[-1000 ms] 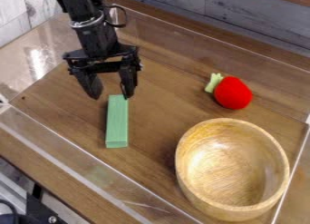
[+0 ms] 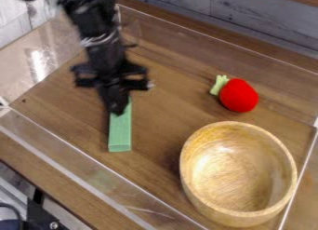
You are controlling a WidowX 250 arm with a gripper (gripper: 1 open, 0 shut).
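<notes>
My black gripper (image 2: pixel 117 96) is blurred; its lower tip hangs over the upper end of a green bar (image 2: pixel 121 133) lying on the wooden floor of the tray, partly covering that end. Whether the tip touches the bar, and how the fingers stand, is too blurred to tell.
A wooden bowl (image 2: pixel 236 177) fills the lower right. A red round object (image 2: pixel 239 96) with a pale green top lies at the right, behind the bowl. Clear walls edge the tray (image 2: pixel 62 169) at left and front. The middle behind the bar is clear.
The gripper has moved slightly down and right, onto the upper end of the green bar, and is now blurred. The bar, bowl and red object have not visibly moved.
</notes>
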